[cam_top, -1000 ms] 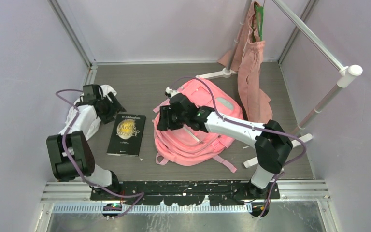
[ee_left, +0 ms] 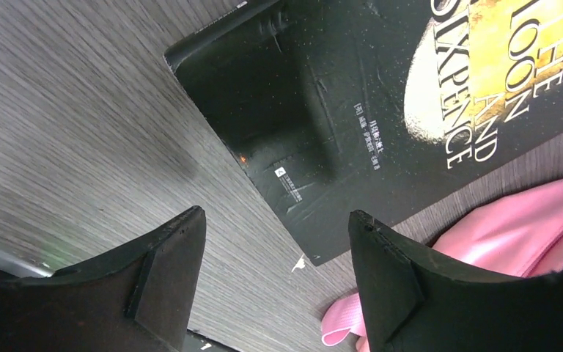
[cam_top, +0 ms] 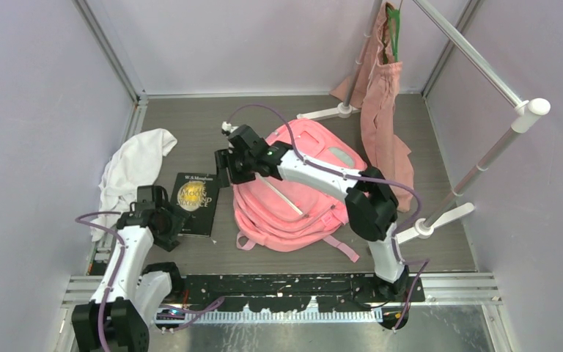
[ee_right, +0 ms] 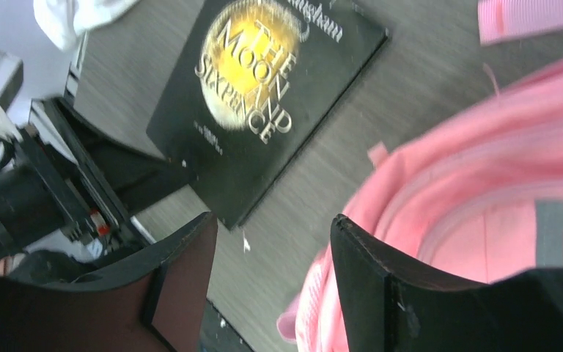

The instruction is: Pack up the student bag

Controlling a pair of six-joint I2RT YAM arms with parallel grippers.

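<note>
A black hardcover book (cam_top: 196, 202) titled The Moon and Sixpence lies flat on the floor, left of a pink backpack (cam_top: 300, 213). My left gripper (cam_top: 168, 224) hangs open over the book's lower-left corner; in the left wrist view the book (ee_left: 300, 132) lies just beyond its empty fingers. My right gripper (cam_top: 231, 167) is open above the backpack's left edge, nothing visible between its fingers; the right wrist view shows the book (ee_right: 256, 147) and the pink bag below it.
A white cloth (cam_top: 128, 165) lies at the left. A pink fabric item (cam_top: 381, 110) hangs on a white rack (cam_top: 495, 147) at the right. Bare floor shows behind the book.
My left gripper has moved toward the front, down to the book's near-left corner. My right gripper has moved left and toward the back, nearer the book.
</note>
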